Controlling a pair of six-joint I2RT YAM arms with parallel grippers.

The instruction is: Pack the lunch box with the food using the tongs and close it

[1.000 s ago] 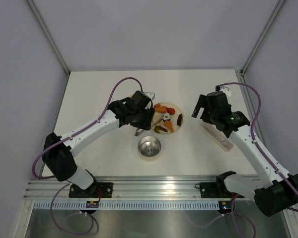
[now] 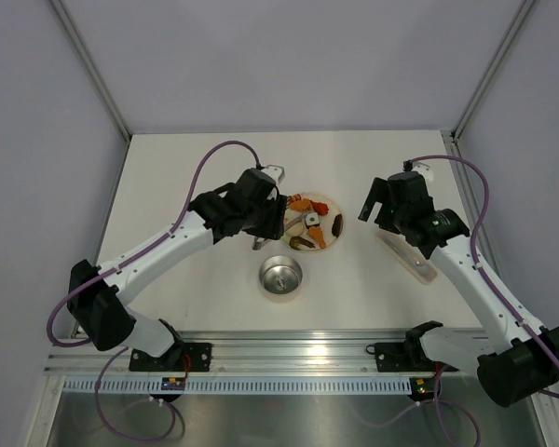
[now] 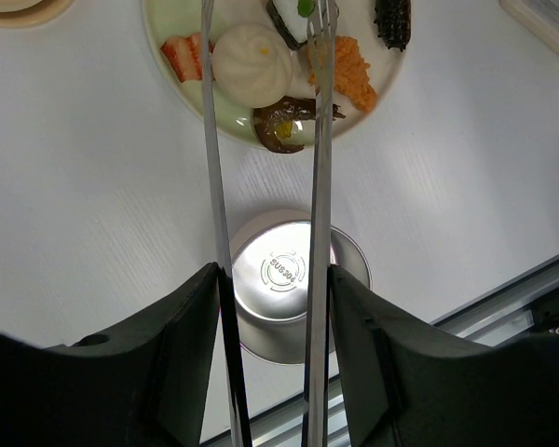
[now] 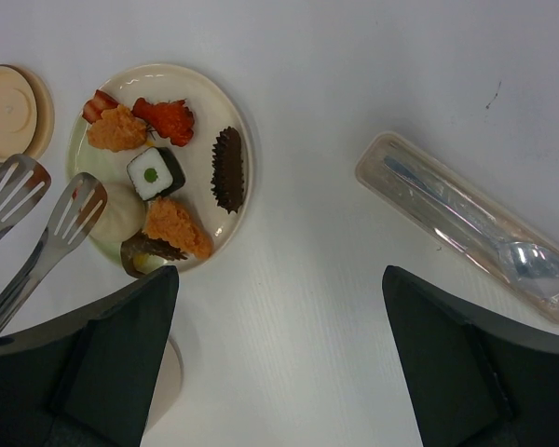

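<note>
A round plate (image 2: 325, 209) of food holds an onigiri (image 4: 155, 172), a bun (image 3: 252, 65), fried pieces (image 4: 176, 226), a dark spiky piece (image 4: 227, 169) and more. Below it stands a steel bowl (image 2: 281, 275). My left gripper is above this area with long metal tongs between its fingers; the tong tips reach over the plate, apart. I cannot tell from the frames how firmly the fingers hold them. My right gripper stands open at the plate's right, nothing between its fingers.
A clear tray (image 4: 401, 191) with a spoon lies at the right. A round lid (image 4: 6, 114) sits beside the plate, mostly hidden by the left arm in the top view. The table's front edge runs below the bowl.
The left arm has shifted slightly left over the last second. The right arm and the food look unchanged.
</note>
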